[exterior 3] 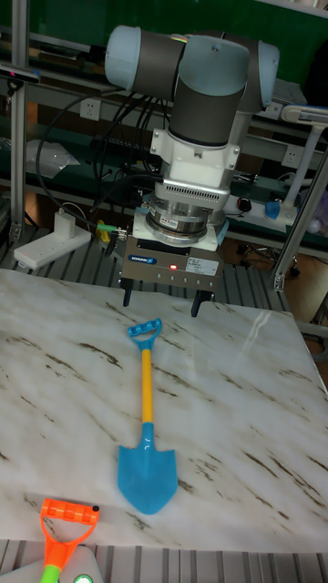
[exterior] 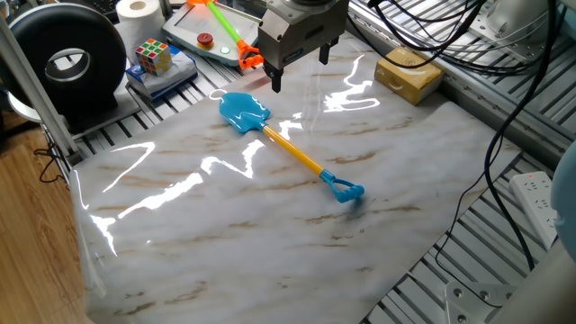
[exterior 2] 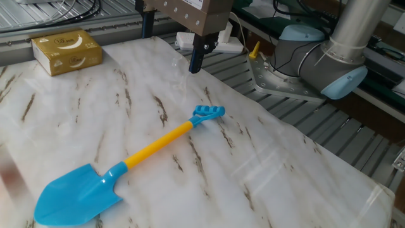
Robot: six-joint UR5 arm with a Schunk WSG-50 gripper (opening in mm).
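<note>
A toy shovel with a blue blade (exterior: pixel 243 112), a yellow shaft (exterior: pixel 295 150) and a blue grip (exterior: pixel 345 189) lies flat on the marble-patterned sheet. My gripper (exterior: pixel 301 68) hangs above the sheet, apart from the shovel, its two dark fingers spread wide with nothing between them. In the second exterior view the gripper (exterior 2: pixel 171 47) is at the top, beyond the shovel's grip (exterior 2: pixel 207 113). From the third exterior view, the gripper (exterior 3: pixel 161 301) stands open in front of the arm, and the shovel's blade (exterior 3: pixel 148 476) points toward the camera.
A yellow box (exterior: pixel 406 76) sits at the sheet's edge. Off the sheet are a Rubik's cube (exterior: pixel 153 56) on a small box, an orange-and-green toy (exterior: pixel 225 27) on a tray and a power strip (exterior: pixel 537 205). Black cables hang at the right. Much of the sheet is bare.
</note>
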